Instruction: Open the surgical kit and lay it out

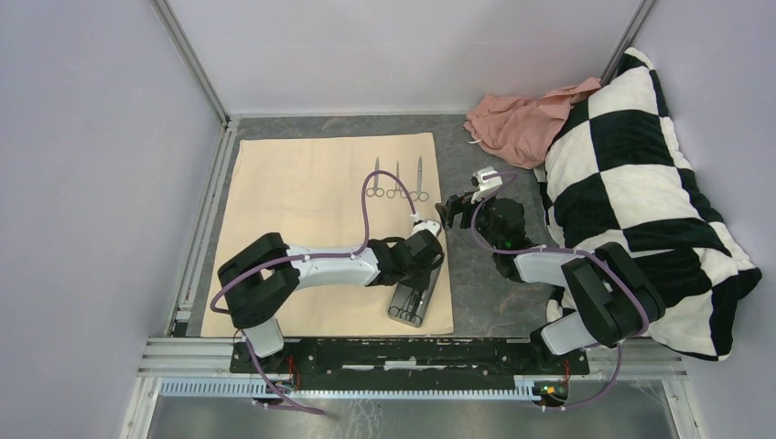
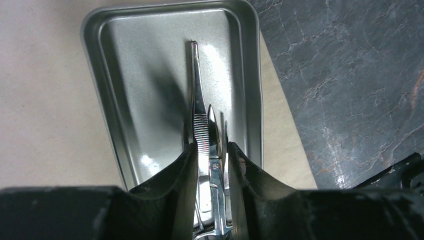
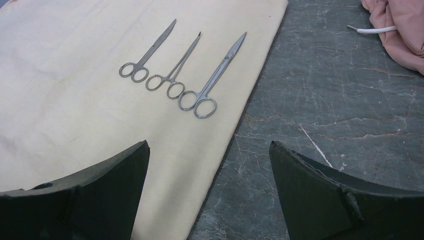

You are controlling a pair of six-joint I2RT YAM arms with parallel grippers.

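Observation:
The metal tray (image 2: 135, 60) lies at the lower right of the cream cloth (image 1: 302, 192), holding steel tweezers (image 2: 198, 85), scissors (image 2: 216, 175) and other slim instruments. My left gripper is over it, fingertips part open and close around the instruments; whether they touch any is unclear. Three scissor-like instruments lie in a row on the cloth: small scissors (image 3: 152, 50), a slimmer ringed instrument (image 3: 181, 64) and larger scissors (image 3: 220, 70). My right gripper hangs open and empty beside the cloth's right edge, facing that row.
A pink fabric bag (image 1: 522, 123) lies at the back right beside a large checkered cushion (image 1: 650, 210). The cloth's left and middle are clear apart from my left arm. Grey table surface (image 3: 325, 100) shows right of the cloth.

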